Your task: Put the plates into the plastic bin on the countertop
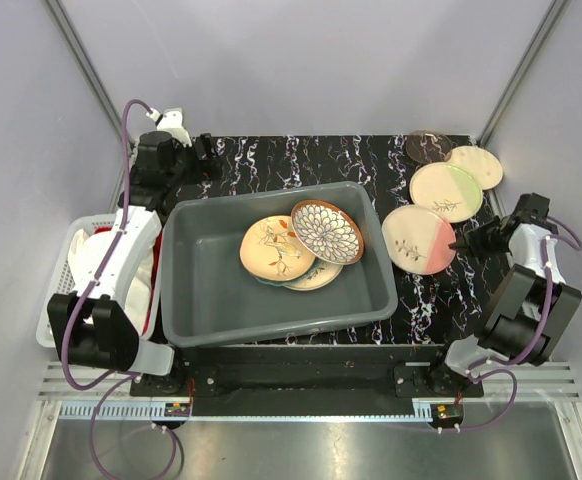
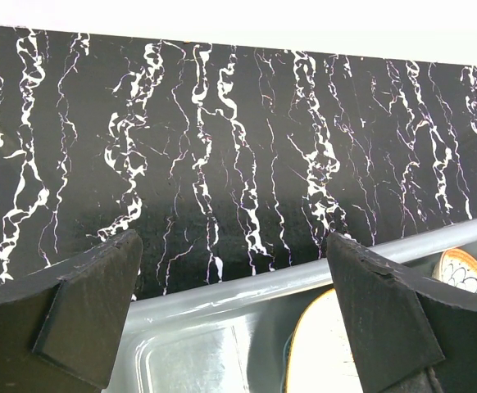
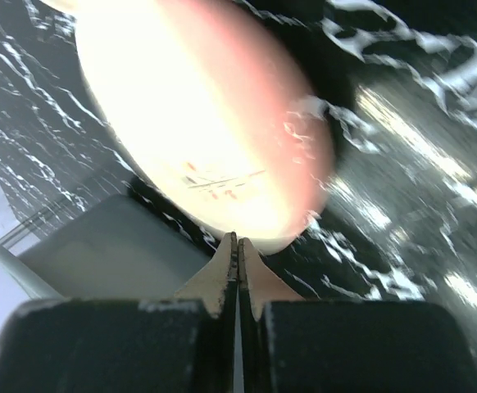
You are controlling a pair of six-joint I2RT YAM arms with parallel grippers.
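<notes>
The grey plastic bin (image 1: pixel 201 300) holds several plates, among them a flower-patterned dish (image 1: pixel 326 232) and a cream plate (image 1: pixel 271 248). Right of it lie a pink-and-cream plate (image 1: pixel 411 238), a green-rimmed plate (image 1: pixel 446 188), a small cream plate (image 1: pixel 476 165) and a dark plate (image 1: pixel 426 145). My left gripper (image 1: pixel 203 155) stands open above the bin's back-left edge, empty. My right gripper (image 1: pixel 463 240) is at the pink plate's right edge, fingers shut; in the right wrist view the blurred plate (image 3: pixel 197 123) lies beyond the fingertips, and nothing shows between them.
A white basket (image 1: pixel 56 280) with cloths stands left of the bin. Black marble countertop (image 1: pixel 271 160) is bare behind the bin. Walls close in at the back and both sides.
</notes>
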